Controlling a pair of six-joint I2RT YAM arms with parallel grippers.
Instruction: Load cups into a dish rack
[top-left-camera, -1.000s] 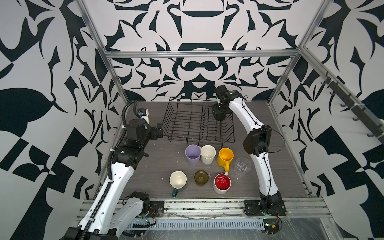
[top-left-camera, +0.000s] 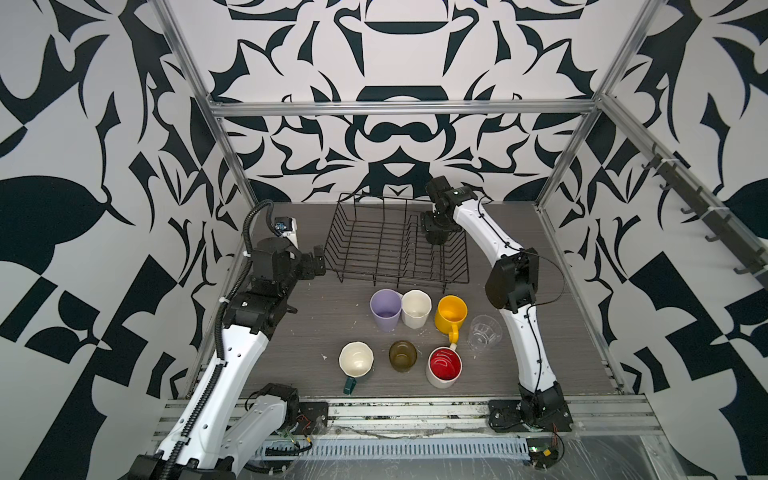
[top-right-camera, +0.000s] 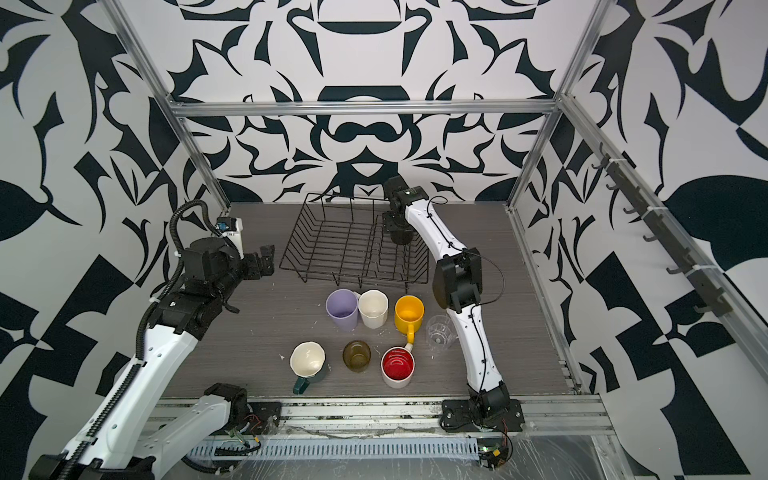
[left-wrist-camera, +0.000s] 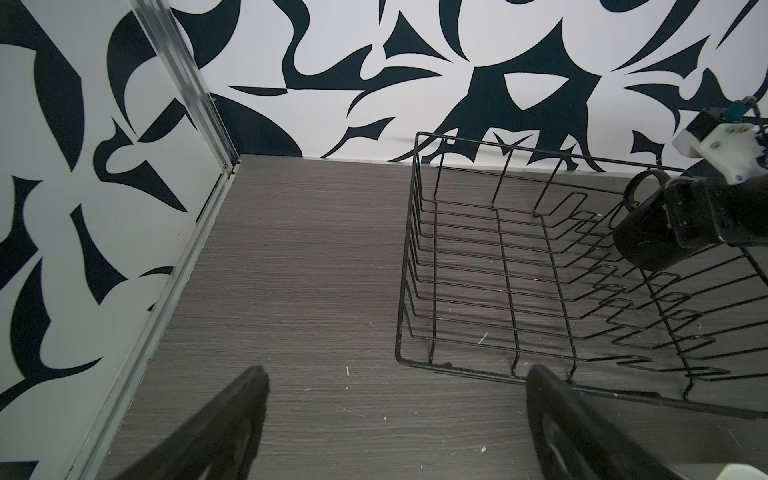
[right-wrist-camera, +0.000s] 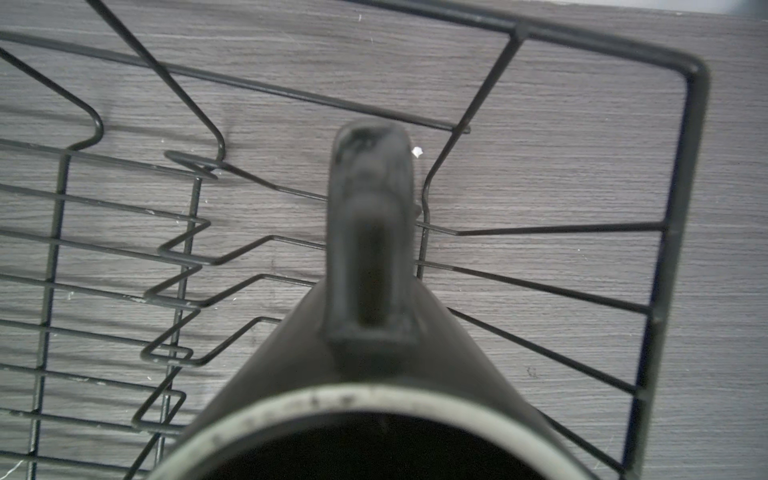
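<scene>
A dark mug with a pale rim and a handle sits tilted inside the right section of the black wire dish rack; in the left wrist view the mug has its handle toward the back. My right gripper is open around or just at this mug; its fingers do not show in the right wrist view. Left of the rack hovers my open left gripper, nothing between its fingers. In front of the rack stand a purple cup, white cup, yellow mug and clear glass.
Nearer the front edge are a green-and-cream mug, a brown glass and a red-lined white mug, whose handle nearly meets the yellow one's. Most of the rack's left section is empty. The table is bare left of the rack.
Over the last second my right gripper and the dark mug have shifted slightly left and lower in the rack. The left arm has stayed still.
</scene>
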